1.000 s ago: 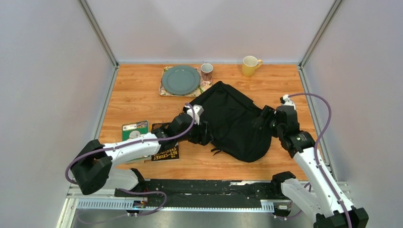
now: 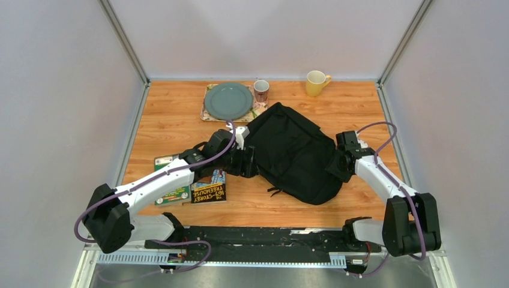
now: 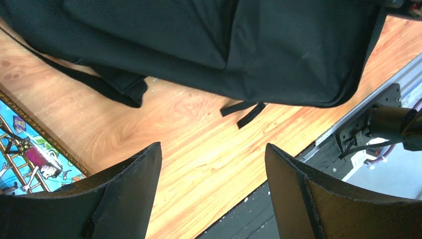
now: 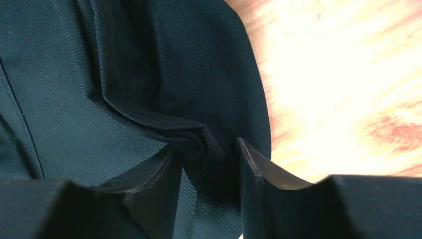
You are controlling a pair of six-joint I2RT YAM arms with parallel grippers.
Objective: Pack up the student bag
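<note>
The black bag [image 2: 294,150] lies flat on the middle of the table. At its left edge my left gripper stands open above bare wood, its two fingers wide apart. A strap end and a thin cord of the bag show ahead of it in the left wrist view. On the bag's right side, my right gripper has its fingers part open around a raised fold of the black fabric [image 4: 199,132]; whether they press on it cannot be told. Partly under my left arm lie a green book [image 2: 174,195] and a book with a yellow title [image 2: 209,191].
At the back stand a grey-green plate [image 2: 228,101] on a patterned tray [image 2: 208,114], a cup [image 2: 261,90] on the tray's right side, and a yellow mug [image 2: 314,83]. The wood to the right of the bag and in front of it is clear.
My right gripper has come down onto the bag's right edge, its arm drawn lower. The left gripper has shifted a little toward the back and left. The bag has hardly moved.
</note>
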